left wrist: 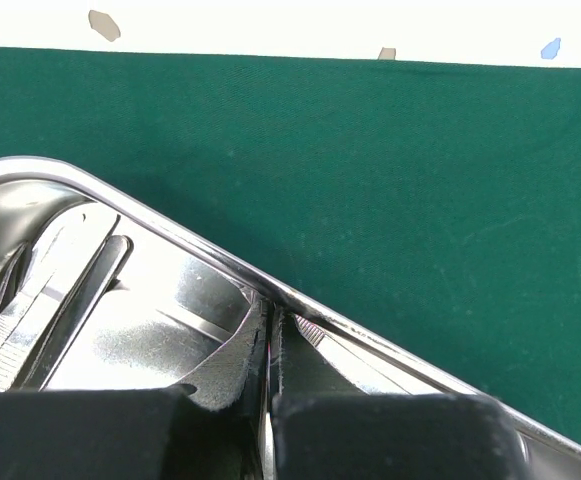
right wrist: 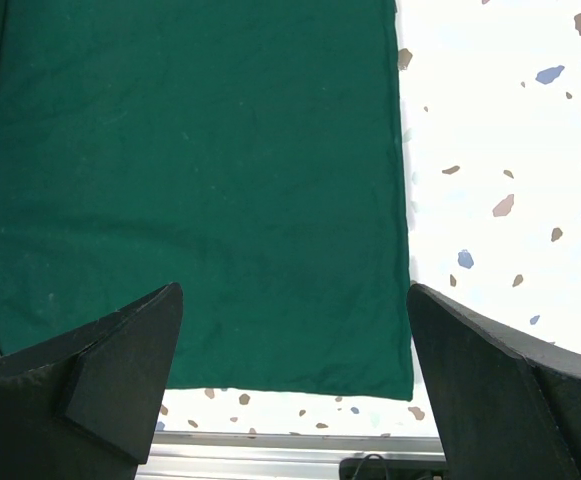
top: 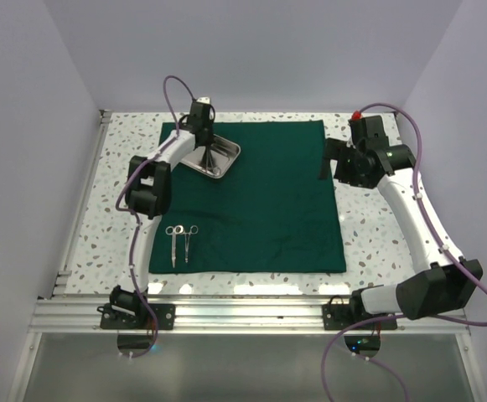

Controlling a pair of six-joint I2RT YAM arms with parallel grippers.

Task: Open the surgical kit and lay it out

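A metal tray [top: 240, 152] lies at the back left of the green cloth [top: 260, 209], with slim instruments inside. My left gripper is shut, its tips down inside the tray by the rim. A ridged metal instrument [left wrist: 345, 358] passes close beside the fingers; whether anything thin is pinched between them is hidden. Farther left in the left wrist view are a tweezer-like instrument [left wrist: 20, 330] and a dark slim handle [left wrist: 85, 300]. Two ring-handled instruments, one broader [top: 174, 246] and one slimmer [top: 187, 244], lie side by side at the cloth's front left. Over the right edge, my right gripper hangs open and empty.
The middle and right of the cloth are bare. Speckled table [top: 369, 218] surrounds it, with a metal rail [top: 243, 306] along the front. The left arm reaches along the cloth's left side, over part of the tray.
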